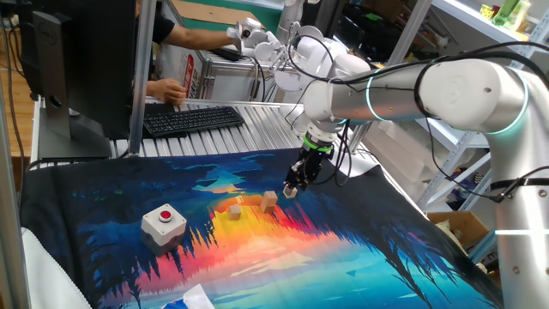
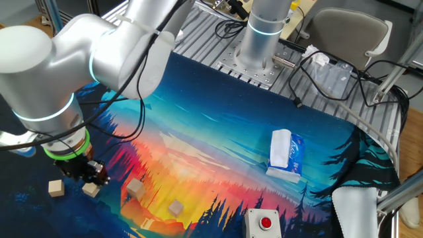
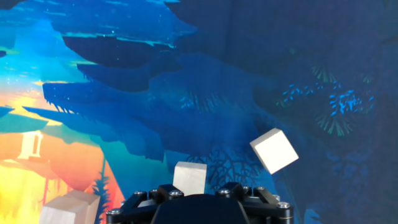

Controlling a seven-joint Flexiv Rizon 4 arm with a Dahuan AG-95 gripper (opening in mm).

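Note:
My gripper (image 1: 295, 182) is low over the cloth at the far side, right by a small pale wooden block (image 1: 290, 193). In exterior view 2 the gripper (image 2: 98, 177) partly covers the top of that block (image 2: 91, 190). The wrist view shows the block (image 3: 189, 177) just past the black gripper parts at the bottom edge, roughly in line with the middle of the gripper. Whether the fingers touch or hold it is hidden. A second pale block (image 3: 273, 150) lies apart to the right, also visible as a block (image 2: 56, 188) in exterior view 2.
A taller block (image 1: 268, 202) and a small block (image 1: 235, 211) stand on the orange print. A grey box with a red button (image 1: 164, 227) is at the left. A tissue pack (image 2: 286, 155) lies on the cloth. Much of the blue cloth is bare.

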